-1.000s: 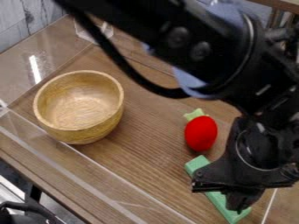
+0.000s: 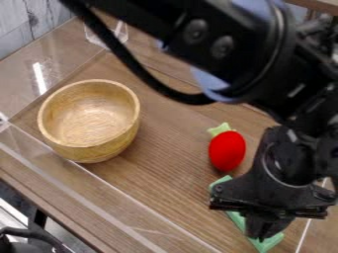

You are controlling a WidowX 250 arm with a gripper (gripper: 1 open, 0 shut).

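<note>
My black gripper point(image 2: 268, 212) fills the lower right of the camera view, low over a flat green piece point(image 2: 263, 238) that shows partly from beneath it. The fingertips are dark and crowded together, and I cannot see anything held between them. A red oval object point(image 2: 227, 150) lies just behind the gripper to the upper left, with a small pale green bit point(image 2: 218, 128) showing behind it. A wooden bowl point(image 2: 89, 123) sits on the table to the left.
The wooden tabletop point(image 2: 138, 198) is bare between bowl and gripper. The black arm with its cable arches across the top. A clear object point(image 2: 103, 28) stands at the back left, and the table's edge runs along the lower left.
The gripper has shifted slightly over the green piece, covering a little more of it than a second ago. The bowl and red object stay where they were.
</note>
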